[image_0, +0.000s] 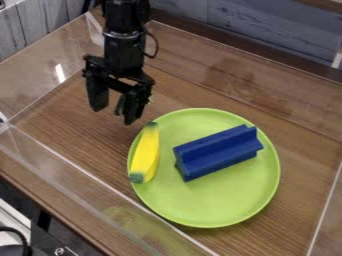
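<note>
My black gripper (116, 100) hangs over the wooden table at the upper left, its fingers open and spread apart, with nothing seen between them. To its lower right lies a green plate (229, 207). On the plate's left side rests a yellow banana-like object (146, 152), and right of that a blue block (217, 152) lies at a slant.
The wooden table (239, 74) is clear behind the plate and to the left below my gripper. Pale and clear edging runs along the left side, and a dark cable lies in the bottom-left corner.
</note>
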